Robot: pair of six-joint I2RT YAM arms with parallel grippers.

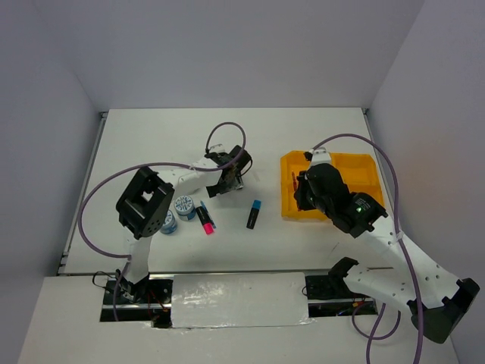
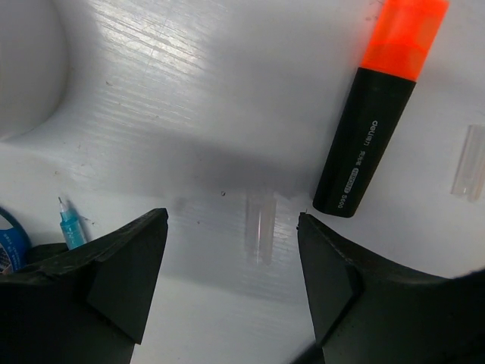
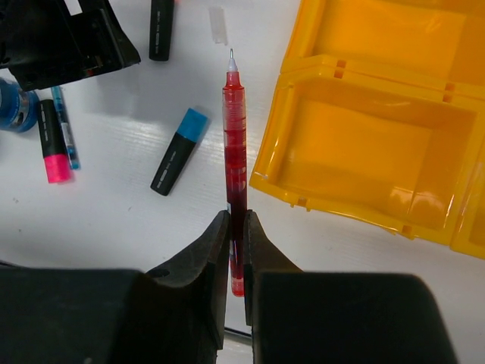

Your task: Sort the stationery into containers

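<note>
My right gripper is shut on an upright-pointing red pen [image 3: 236,136], beside the yellow container [image 3: 375,152]. In the left wrist view my left gripper is open over a small clear plastic strip on the table, just left of an orange-capped highlighter [image 2: 360,136]. A blue-capped highlighter [image 3: 178,152] lies left of the container. A pink-capped highlighter [image 3: 53,148] lies beside a blue pen [image 3: 67,129] on the left.
Two round blue-topped pots [image 1: 184,207] stand on the left of the table [image 1: 136,136]. The back and front middle of the table are mostly clear.
</note>
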